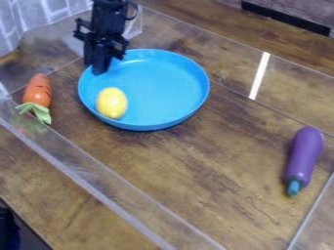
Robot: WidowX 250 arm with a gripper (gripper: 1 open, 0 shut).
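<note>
A blue plate (163, 88) sits at the upper middle of the table, holding a yellow lemon-like object (111, 102) in its lower left part. My gripper (100, 53) is at the far rim of the plate, on its left side; its fingers are dark and small, and their state is unclear.
An orange carrot (37, 96) lies left of the plate. A purple eggplant-like object (304, 156) lies at the right. The wooden table (170, 186) is clear below the plate and to its right.
</note>
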